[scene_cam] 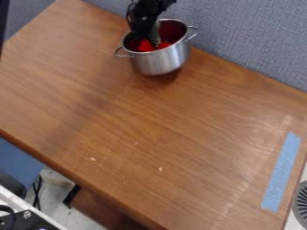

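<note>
A steel pot (160, 61) with two side handles stands at the back of the wooden table, with something red (146, 46) inside. My black gripper (151, 39) comes down from the top edge into the pot's left part. Its fingertips are partly hidden by the pot and the red item; what is between them cannot be made out clearly.
The wooden table (132, 144) is clear in front of the pot. A grey padded wall (252, 45) runs behind it. A blue tape strip (281, 171) lies at the right, and cables lie beyond the lower left edge.
</note>
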